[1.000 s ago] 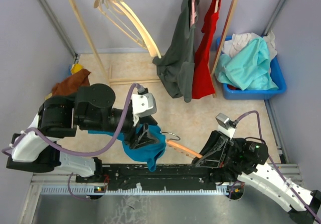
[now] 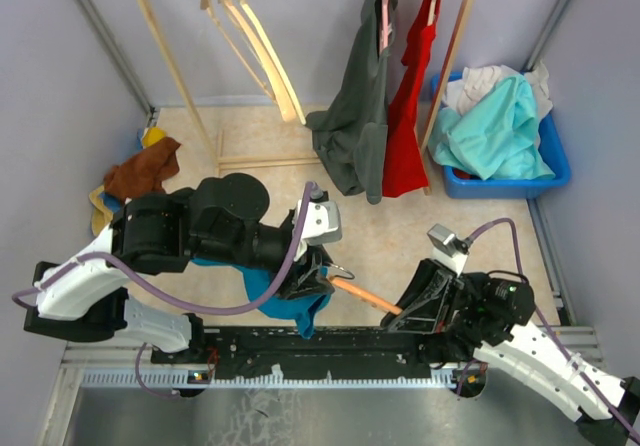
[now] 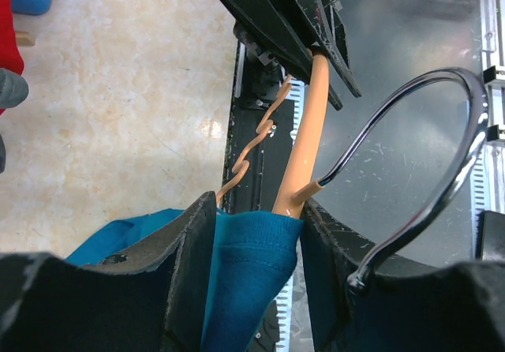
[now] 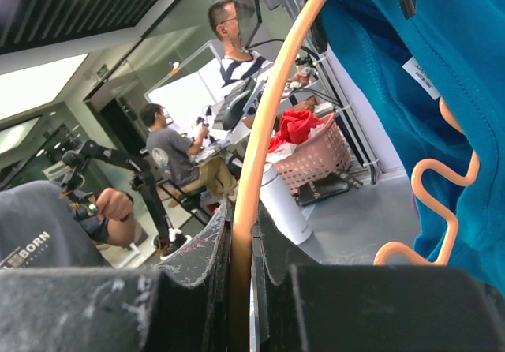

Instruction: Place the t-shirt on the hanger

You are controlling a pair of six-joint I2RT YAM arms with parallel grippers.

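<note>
An orange hanger (image 2: 365, 294) spans the gap between my two arms, its metal hook (image 3: 465, 155) curling off to one side. My right gripper is shut on one arm of this hanger. At the hanger's other end hangs the teal t-shirt (image 3: 256, 249), with the far part of the hanger inside its neck opening. Around the shirt's collar edge, close to the hook, my left gripper stands open, one finger on each side of the fabric. Much of the shirt is hidden beneath the left arm in the top view.
A rack at the back carries empty wooden hangers (image 2: 265, 56), a grey garment (image 2: 355, 116) and a red garment (image 2: 408, 116). To the right stands a blue bin (image 2: 505, 186) of clothes. A brown cloth (image 2: 145, 169) lies at left. Floor between is clear.
My left gripper has moved right and slightly down to the shirt's neck beside the hook. The right arm and the orange hanger have stayed put. The empty hangers on the rack have swung a little.
</note>
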